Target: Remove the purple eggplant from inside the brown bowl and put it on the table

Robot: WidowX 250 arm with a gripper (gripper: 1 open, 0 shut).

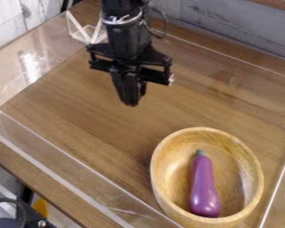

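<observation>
Inside the brown bowl [166, 169] at the lower right lies the purple eggplant [203, 187], its stem end pointing toward the back of the table. My black gripper [131, 91] hangs over the upper middle of the table, well up and to the left of the bowl, touching neither bowl nor eggplant. Its fingers point down toward the camera's side and look dark and close together; how far apart they stand is too unclear to tell. No object shows at their tips.
A white wire-like object [85, 31] stands behind the arm at the back left. Bare wooden table [92, 125] spreads left of the bowl and in the middle. Walls border the back, and a clear strip edges the left front.
</observation>
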